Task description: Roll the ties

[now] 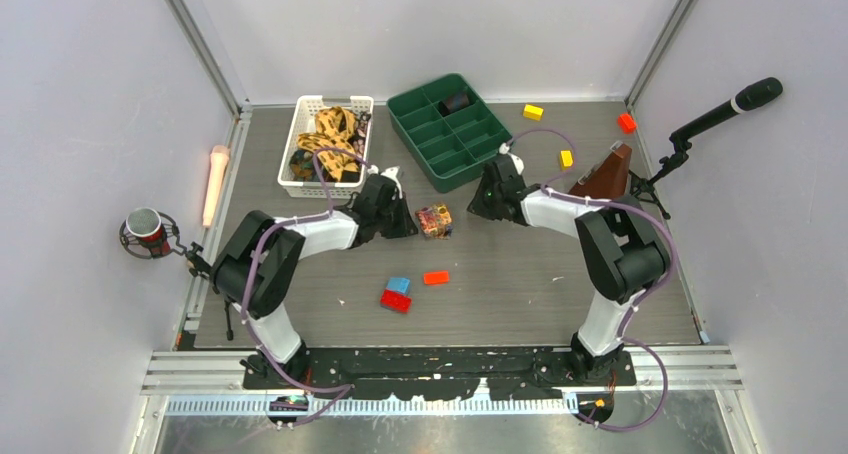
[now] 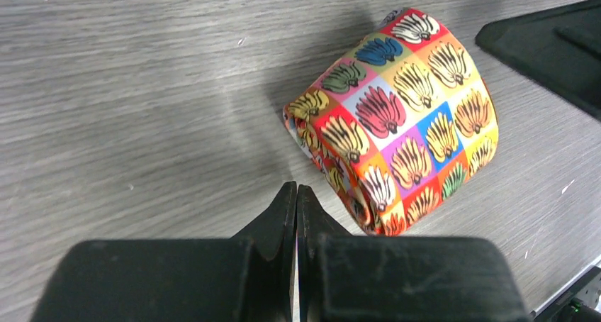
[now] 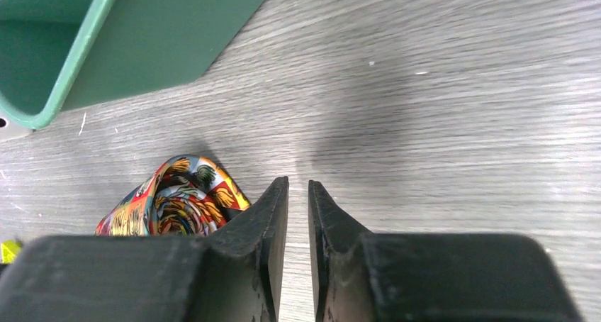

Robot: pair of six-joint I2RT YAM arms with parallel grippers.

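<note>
A rolled tie [image 1: 434,221] with a colourful patchwork of banana prints lies on the table between my two grippers. In the left wrist view the roll [image 2: 418,123] rests just beyond my left gripper, which is shut with nothing showing between its fingers. From the other side, the right wrist view shows the coiled end of the roll [image 3: 181,201] at lower left. My right gripper is slightly open, a narrow empty gap between its fingers, and stands apart from the roll. Folded ties [image 1: 335,134] fill the white basket [image 1: 300,114].
A green compartment box [image 1: 415,99] stands behind the roll, a dark rolled item [image 1: 454,103] in one compartment. Red [image 1: 396,301], blue [image 1: 398,285] and orange [image 1: 436,277] blocks lie nearer the front. Much of the front table is bare.
</note>
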